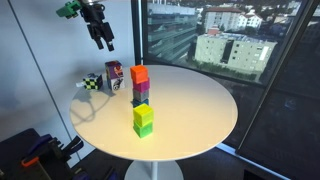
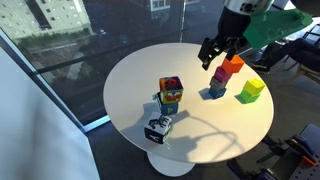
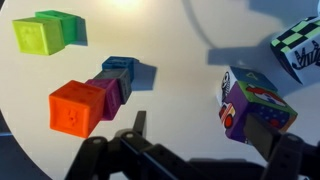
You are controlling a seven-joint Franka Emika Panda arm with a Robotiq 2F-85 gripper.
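My gripper [image 1: 104, 46] hangs open above the far left of the table, nothing between its fingers. Below it in the wrist view, the colourful patterned box [image 3: 262, 105] stands toward the right finger. A checkered box [image 3: 300, 50] lies beside it. To the left rises a stack topped by an orange block [image 3: 76, 109], with a magenta block [image 3: 112, 97], then grey and blue blocks under it. A yellow block [image 1: 144, 113] rests on a green block [image 1: 145, 129] nearer the front.
The round white table [image 1: 200, 105] is bare across its right side. In exterior view 2, the patterned box [image 2: 171, 88] and checkered box [image 2: 158, 127] stand near the edge. Glass walls stand behind the table.
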